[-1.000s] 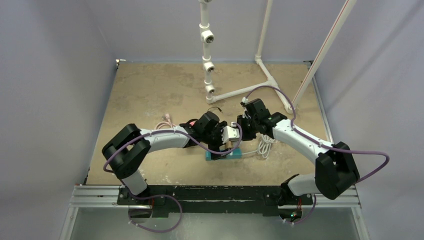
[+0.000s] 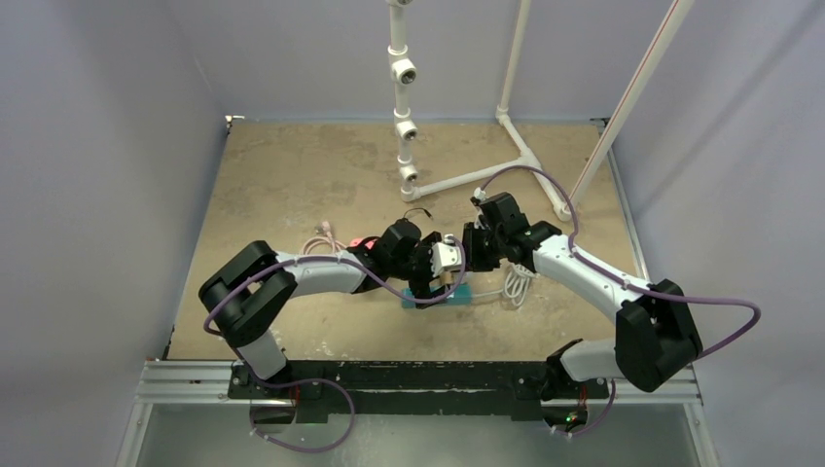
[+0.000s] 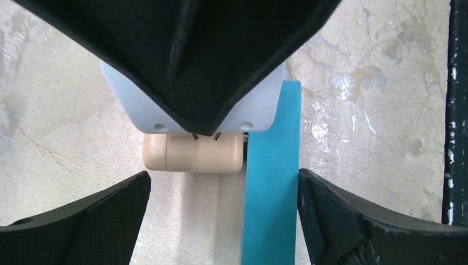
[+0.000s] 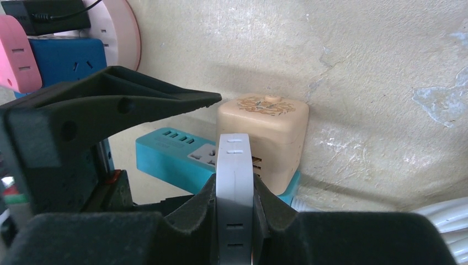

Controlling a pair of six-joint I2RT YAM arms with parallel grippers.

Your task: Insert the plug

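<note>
A teal power strip (image 3: 270, 176) lies on the floor, with a beige plug block (image 4: 276, 127) at its sockets, its prongs partly visible. My left gripper is open around the strip's end, one finger against its side. My right gripper is shut on a white plug block (image 4: 234, 160), held over the beige block at the strip. In the left wrist view the white block and black gripper cover part of the beige one; whether any prongs are seated I cannot tell.
Pink (image 4: 16, 55) and blue (image 4: 69, 55) adapters with a black charger (image 4: 52, 16) sit beside the strip. A coiled white cable (image 4: 447, 221) lies to the right. White pipe framing (image 2: 457, 180) stands behind; open floor is at back left.
Both arms have shifted only slightly. The grippers stay together over the strip.
</note>
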